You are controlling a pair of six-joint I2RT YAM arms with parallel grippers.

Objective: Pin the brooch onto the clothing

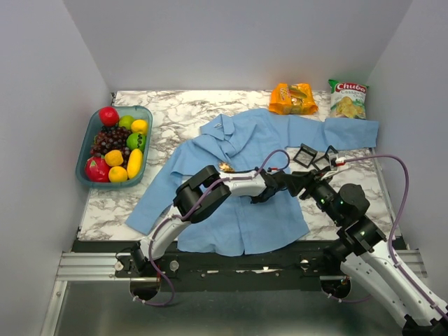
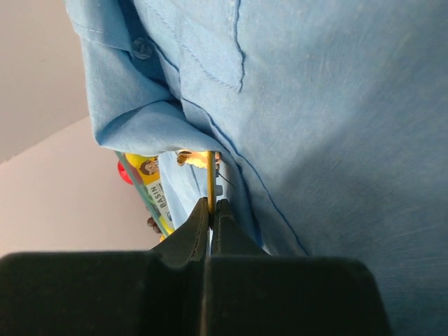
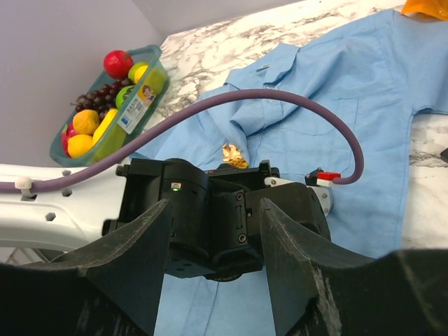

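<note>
The blue shirt [image 1: 269, 222] lies spread on the marble table. A gold brooch [image 1: 226, 167] shows just beyond my left forearm, over the shirt front. In the left wrist view the brooch [image 2: 211, 180] is nearly edge-on, its thin gold edge running down between the fingertips of my left gripper, which is shut on it. A fine needle and clasp stick out on its right side, close to a cloth fold; whether the needle passes through fabric cannot be told. My right gripper stands open and empty, right of the left wrist.
A basket [image 1: 82, 155] of fruit stands at the left. An orange snack bag [image 1: 294, 99] and a chips bag [image 1: 348, 100] lie at the back right. Dark square frames [image 1: 305, 155] rest near the right arm. The left arm covers the shirt's middle.
</note>
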